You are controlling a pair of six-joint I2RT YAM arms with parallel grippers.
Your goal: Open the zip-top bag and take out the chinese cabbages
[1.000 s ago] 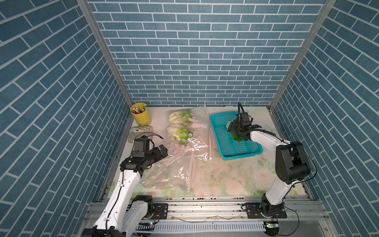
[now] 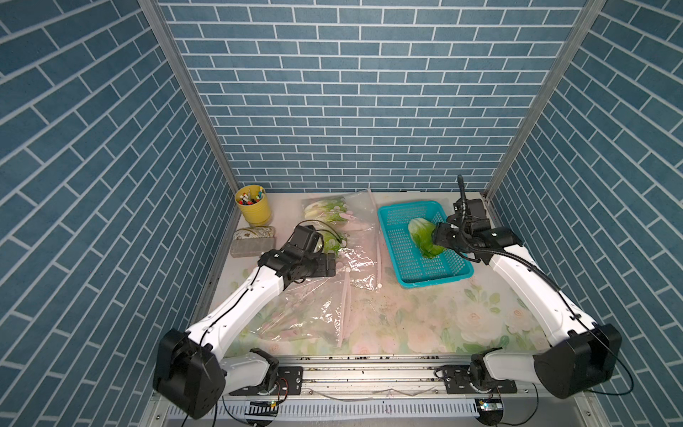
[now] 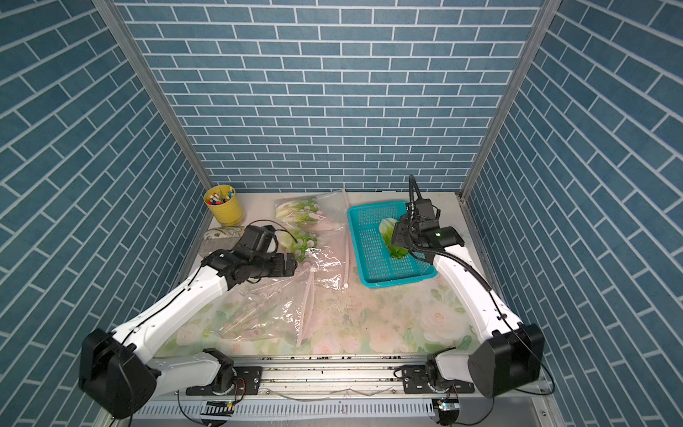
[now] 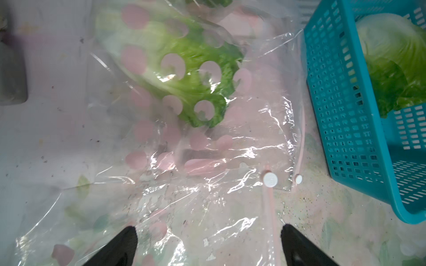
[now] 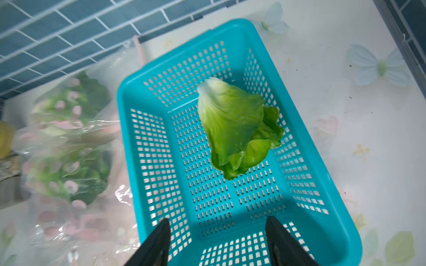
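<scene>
A pale-and-green Chinese cabbage (image 5: 233, 117) lies loose in the blue basket (image 5: 133, 177). Two more are sealed in clear, pink-dotted zip bags to the basket's left: a middle cabbage (image 4: 168, 57) and a back cabbage (image 3: 298, 207). In front of them an emptied-looking clear bag (image 2: 306, 313) lies flat. My left gripper is open and empty above the bags, partly covering the middle cabbage in the top left view. Raised over the right side of the basket, my right gripper stands open, fingers apart with nothing between them.
At the back left stand a yellow cup (image 2: 254, 207) of pens and a pencil case (image 2: 252, 243). The back wall (image 2: 341, 128) is close behind the bags. Table space in front of the basket is clear.
My left gripper has swung right, from beside the bags to above them. The right one has risen and drawn back to the right, uncovering the loose cabbage in the basket.
</scene>
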